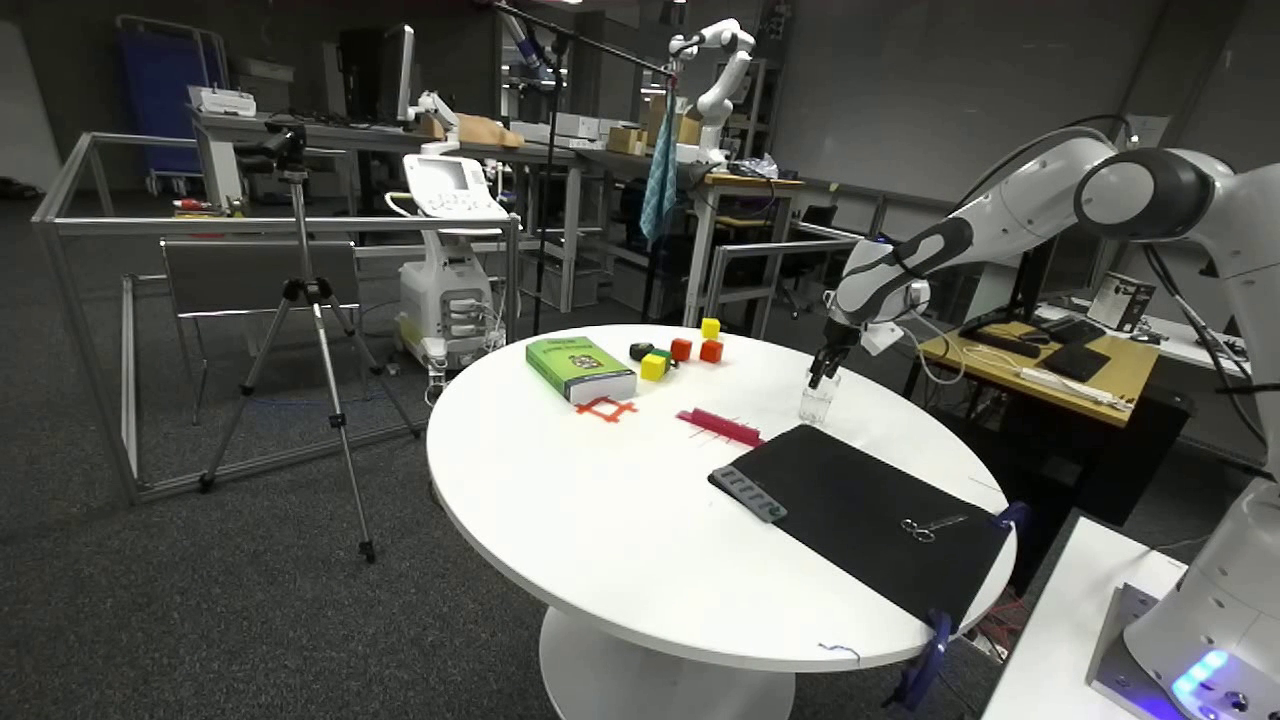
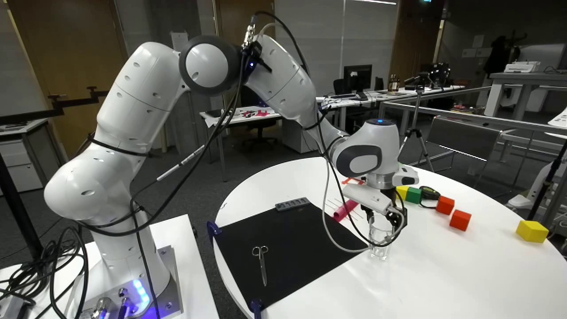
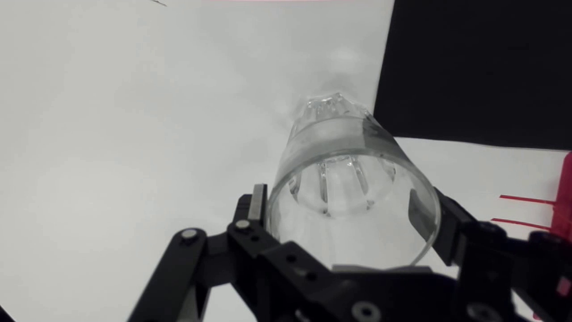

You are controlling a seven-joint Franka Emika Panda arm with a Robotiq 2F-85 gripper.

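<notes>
A clear drinking glass (image 3: 332,134) stands upright on the white table, close to a corner of the black mat. My gripper is closed on the glass, its fingers (image 3: 258,203) on either side of the glass near the rim. On the left the finger pad lies against the glass wall. Exterior view 2 has the glass (image 2: 380,239) below the wrist, partly behind a hanging cable. From exterior view 1 the gripper (image 1: 823,367) appears at the top of the glass (image 1: 816,401).
Beside the glass lies the black mat (image 1: 864,504) with scissors (image 1: 933,528) on it. A red spiked bar (image 1: 722,426), a green book (image 1: 582,370) and several coloured blocks, one a yellow block (image 2: 532,231), occupy other parts. Bare table (image 2: 452,276) surrounds the glass on its open side.
</notes>
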